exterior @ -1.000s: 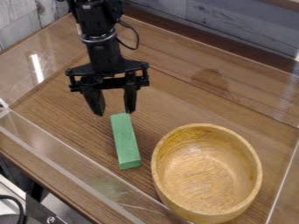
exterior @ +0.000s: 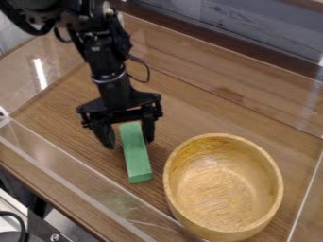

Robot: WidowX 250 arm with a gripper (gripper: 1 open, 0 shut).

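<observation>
The black gripper (exterior: 127,130) has its fingers spread open on either side of the upper end of a green rectangular block (exterior: 138,161), which lies on the wooden table (exterior: 76,151) in the lower middle of the camera view. Whether the fingertips touch the block is hard to tell.
A large cream oval bowl (exterior: 225,180) sits to the right of the block. The back and right of the wooden surface are otherwise clear. A dark cable shows at the lower left edge.
The gripper has moved forward and down, from above and behind the green block to around its upper end. The block and bowl look unmoved.
</observation>
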